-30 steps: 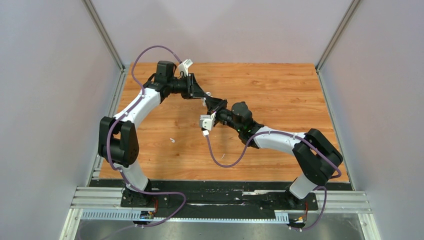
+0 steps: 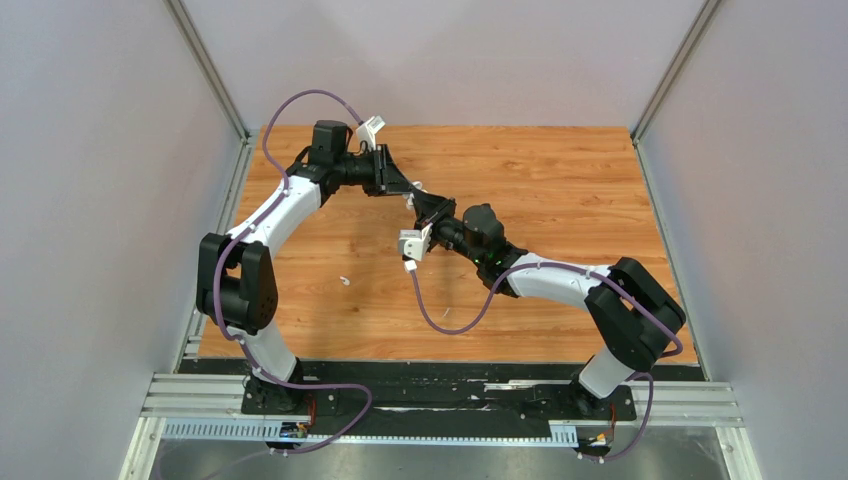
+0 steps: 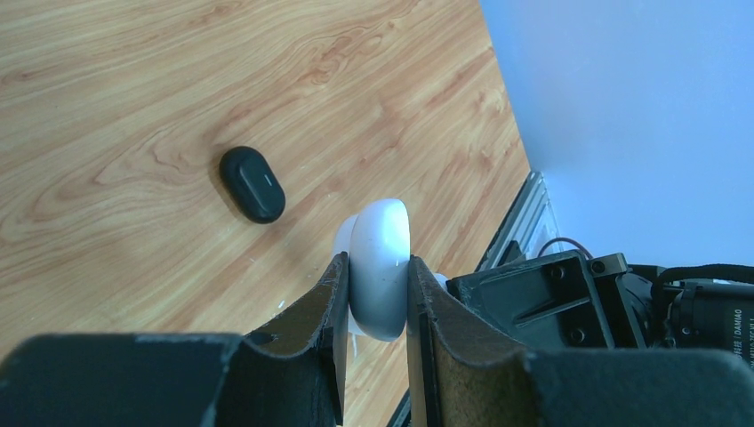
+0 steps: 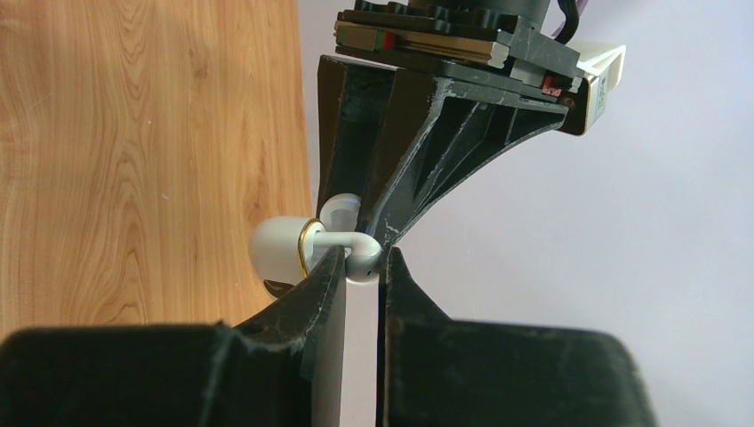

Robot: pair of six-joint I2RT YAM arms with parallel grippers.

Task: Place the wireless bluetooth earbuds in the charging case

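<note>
Both grippers meet above the table's middle. My left gripper has its fingers close around a white piece (image 3: 378,258), apparently the case, seen end-on. In the right wrist view that piece shows with its gold-rimmed body (image 4: 280,249), partly hidden behind a white earbud (image 4: 356,253). My right gripper is shut on the earbud, which lies against the white piece. Whether the earbud is seated in anything cannot be told. A dark oval object (image 3: 252,184) lies on the table below, in the left wrist view.
The wooden table (image 2: 550,180) is mostly bare around the arms. A small white item (image 2: 344,281) lies left of the middle. Walls border both sides and the back. Purple cables run along both arms.
</note>
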